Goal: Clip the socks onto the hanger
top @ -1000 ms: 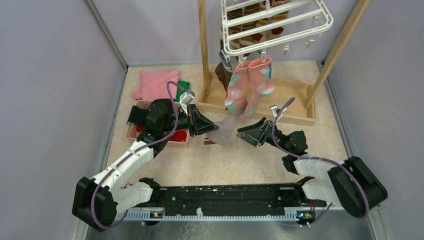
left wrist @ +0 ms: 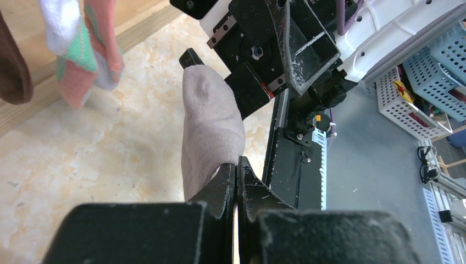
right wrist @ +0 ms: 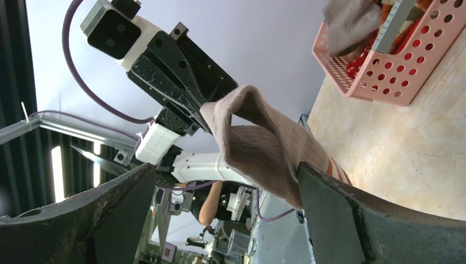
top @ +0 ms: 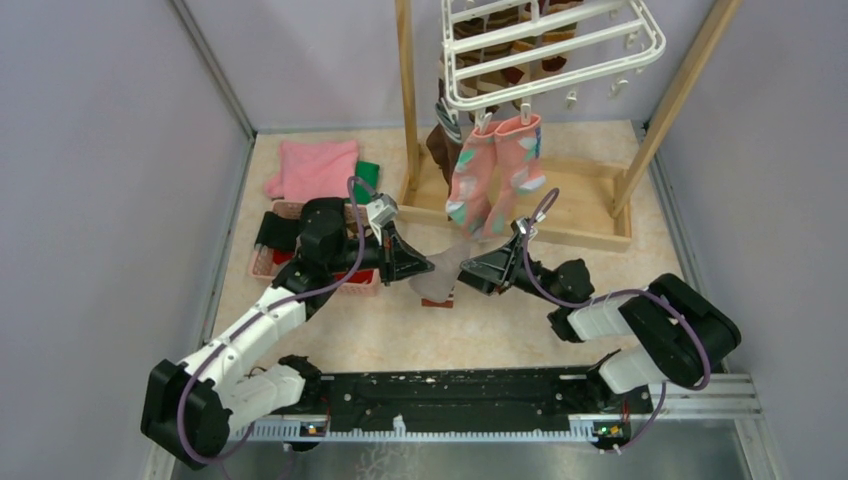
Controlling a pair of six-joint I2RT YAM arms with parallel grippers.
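Note:
A greyish-pink sock (top: 438,283) hangs between the two arms, striped rust and white at its lower end. My left gripper is shut on a thin edge of its fabric. The sock's open cuff (right wrist: 264,148) faces my right gripper, which is open, with cuff fabric between its fingers; one finger (right wrist: 332,220) overlaps the cuff's near edge. Whether that finger is inside or outside the cuff, I cannot tell. At the back the white hanger (top: 560,82) carries a pink patterned pair of socks (top: 497,175) on its front clips and darker socks behind.
The pink basket (top: 357,287) of socks stands below my left arm, with a pink cloth (top: 312,170) and a green item (top: 367,180) behind. A wooden frame (top: 600,222) supports the hanger. Some front clips (top: 571,100) hang empty. The table's front is clear.
My right gripper has come leftward from clear of the sock to its cuff. The sock swung and its striped end now hangs lower. My left gripper has moved down.

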